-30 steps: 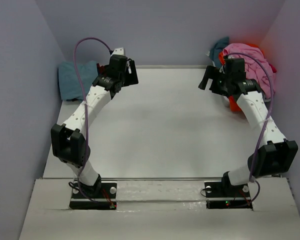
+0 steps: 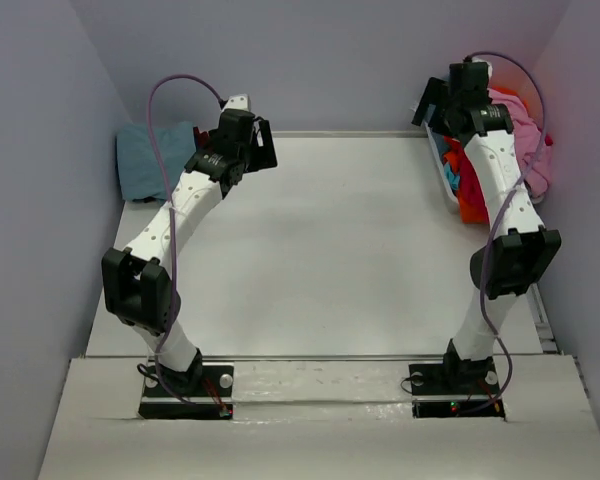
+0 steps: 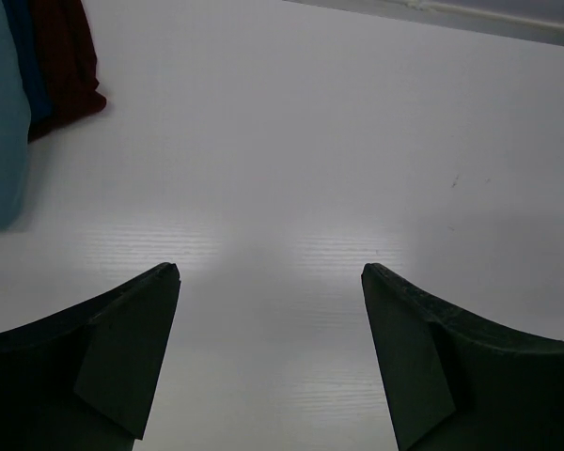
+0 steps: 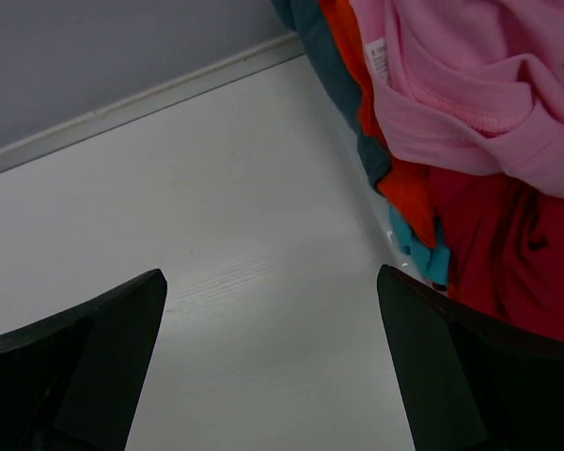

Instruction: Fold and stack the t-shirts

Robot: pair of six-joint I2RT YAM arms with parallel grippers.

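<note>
A heap of crumpled shirts fills the white bin at the back right: a pink shirt on top, red cloth, orange cloth and teal cloth around it. My right gripper is over the bin's left side, open, with bare table between its fingers in the right wrist view. At the back left lies folded blue-grey cloth, with dark red cloth beside it. To the right of these, my left gripper hangs above the table, open and empty.
The white table is bare between the arms. Grey walls close in the left, back and right sides. The bin's white rim shows along its left edge.
My right arm has reached farther back, and its gripper has gone from in front of the heap to over the bin's back left part. The left arm has stayed still.
</note>
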